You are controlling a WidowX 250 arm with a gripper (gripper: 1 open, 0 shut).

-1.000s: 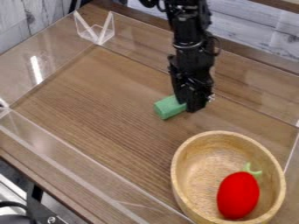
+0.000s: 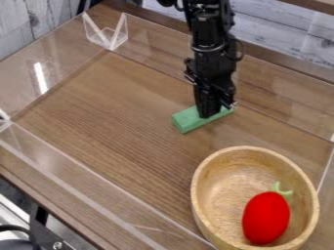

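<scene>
The black gripper [image 2: 209, 104] hangs from the top of the view, its fingertips low over a flat green block [image 2: 193, 121] lying on the wooden table at the centre. The fingertips overlap the block's upper right part; whether they grip it is unclear.
A round wooden bowl [image 2: 210, 188] with a red object [image 2: 267, 219] with a green stem fills the lower right. A clear plastic item [image 2: 107, 33] stands at the upper left. The left and middle of the table [image 2: 92, 137] are otherwise clear.
The gripper has moved left from over the block's right side and now sits more centred on it. The block looks little moved.
</scene>
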